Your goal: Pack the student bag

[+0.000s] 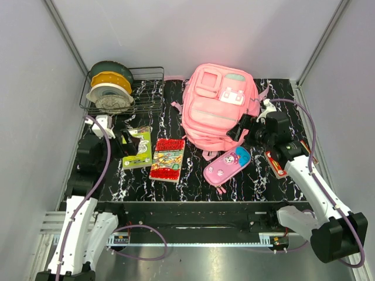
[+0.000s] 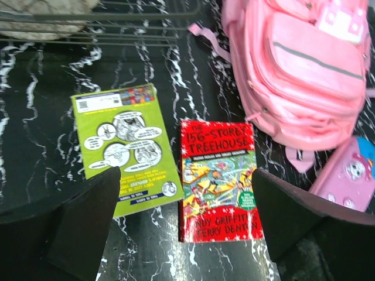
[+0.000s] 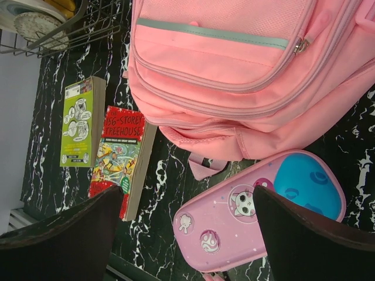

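The pink student bag (image 1: 214, 111) lies on its back at the centre rear of the dark marbled table. In front of it rests a pink pencil case (image 1: 227, 166) with a blue corner. To the left are two books side by side, a red one (image 1: 168, 160) and a green one (image 1: 138, 147). My left gripper (image 1: 130, 143) hovers over the green book, open and empty; its dark fingers (image 2: 79, 225) show apart in the left wrist view. Over the bag's lower right edge, my right gripper (image 1: 239, 131) is open too, with the pencil case (image 3: 234, 213) partly behind one finger.
A black wire rack (image 1: 147, 88) with several plates and bowls stands at the back left. A red and yellow item (image 1: 275, 165) lies partly under the right arm. Bare table (image 1: 193, 187) shows along the front edge.
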